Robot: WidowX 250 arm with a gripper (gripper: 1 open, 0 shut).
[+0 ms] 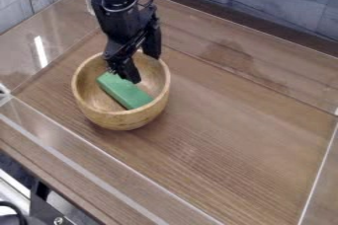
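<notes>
A round wooden bowl point(153, 109) sits on the table, left of centre, with a green block point(125, 94) lying inside it at a slant. My black gripper point(122, 67) hangs over the back of the bowl, low above the upper end of the block, its fingers apart. Whether it touches the block I cannot tell.
The wooden tabletop point(244, 130) is clear to the right of the bowl and in front of it. The table's edges show at the left and along the back right, with a pale surface beyond.
</notes>
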